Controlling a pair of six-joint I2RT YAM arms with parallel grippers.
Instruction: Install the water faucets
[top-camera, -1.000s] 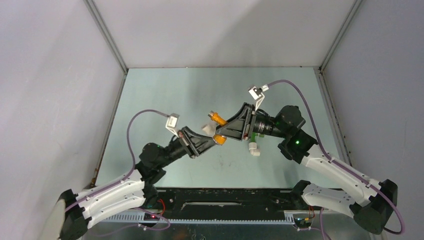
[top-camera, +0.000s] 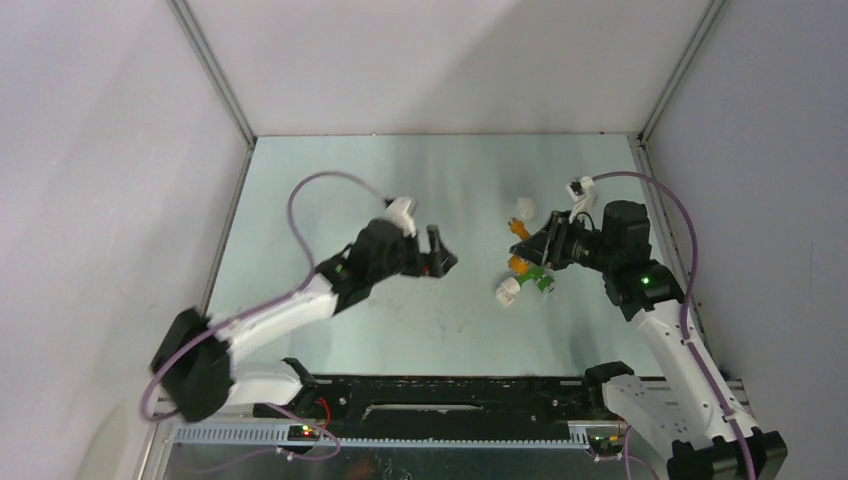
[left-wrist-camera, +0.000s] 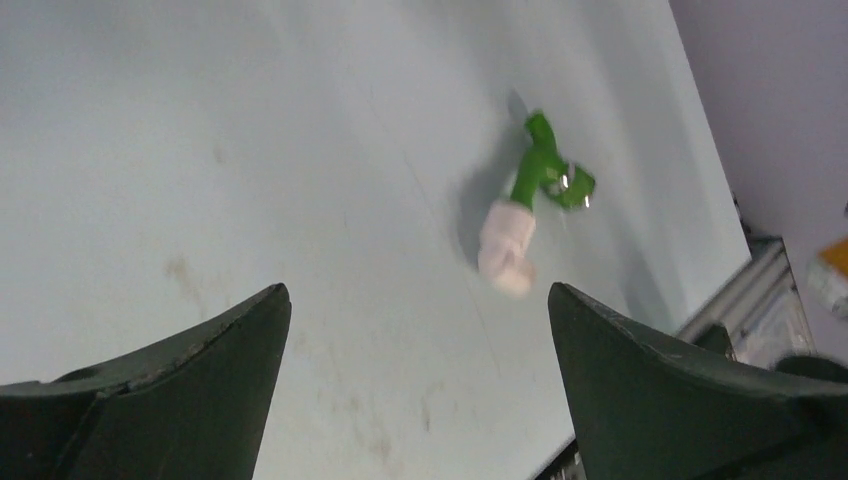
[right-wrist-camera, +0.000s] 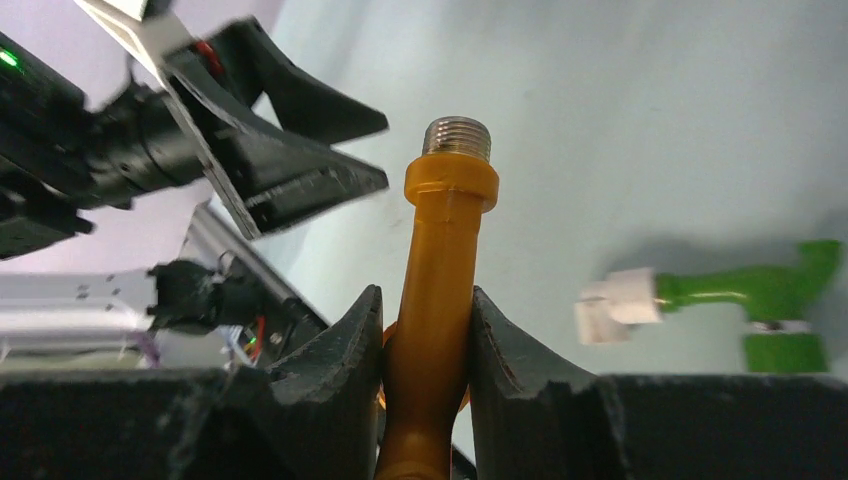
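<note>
An orange faucet pipe (right-wrist-camera: 438, 270) with a threaded top stands upright in my right gripper, which is shut on it; the top view shows it at the board's right. A green pipe piece with a white elbow lies on the board below it, also in the left wrist view (left-wrist-camera: 540, 160). A white piece (top-camera: 526, 208) shows behind the orange one in the top view. My left gripper (top-camera: 440, 258), blurred by motion, is open with nothing between its fingers, left of the orange pipe.
The pale board (top-camera: 420, 320) is clear on the left and middle. Walls and metal rails enclose it at the back and sides, and a dark bar (top-camera: 450, 393) runs along the front edge.
My right gripper has moved right with the orange pipe. My left gripper, earlier at the orange pipe, drew back and has since moved up and to the right.
</note>
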